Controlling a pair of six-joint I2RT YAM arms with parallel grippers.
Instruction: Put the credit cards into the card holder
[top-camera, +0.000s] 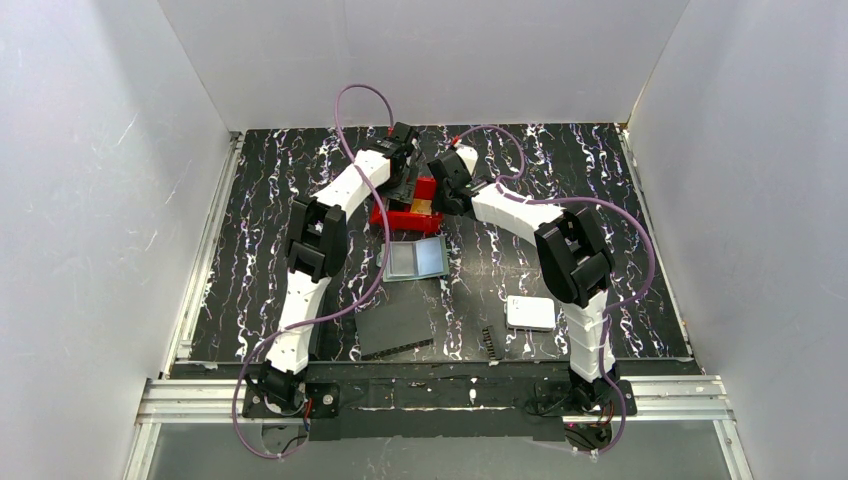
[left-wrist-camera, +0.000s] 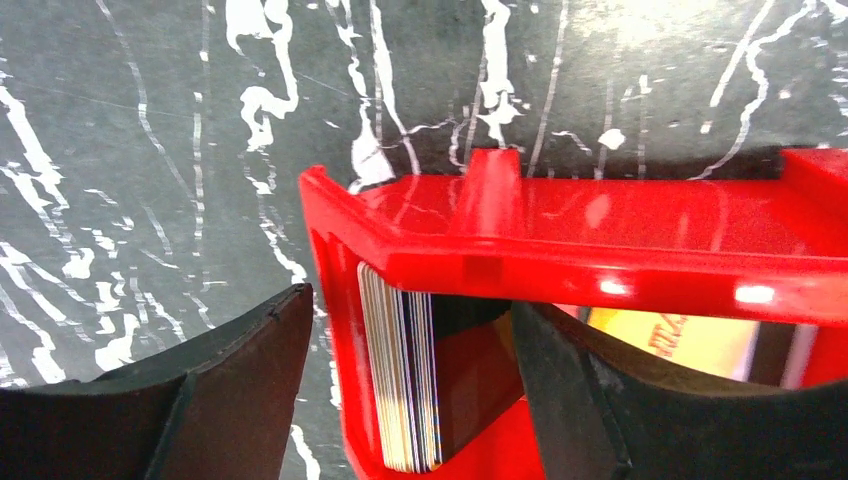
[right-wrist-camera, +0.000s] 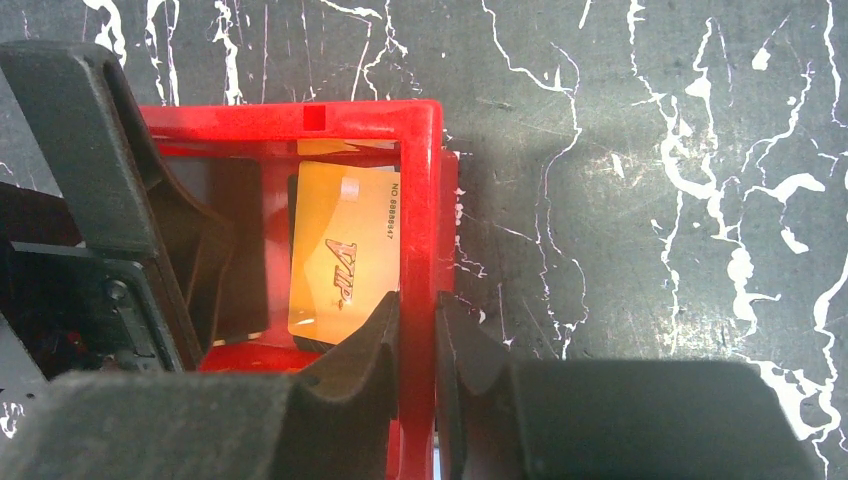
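Note:
A red box (top-camera: 409, 220) with two compartments stands near the table's middle. Several cards (left-wrist-camera: 395, 370) stand on edge along its left wall in the left wrist view, and a yellow "VIP" card lies in the right compartment. My left gripper is part open over the left end, fingers on either side of the upright cards and box wall. My right gripper is shut on the box's right wall, one finger inside and one outside. In front of the box lies the open card holder (top-camera: 415, 260), with clear sleeves.
A dark flat folder (top-camera: 394, 328) lies nearer the front edge. To the right are a white case (top-camera: 530, 313) and a small black strip (top-camera: 491, 342). Both grippers are close together over the box; the table's right side is mostly clear.

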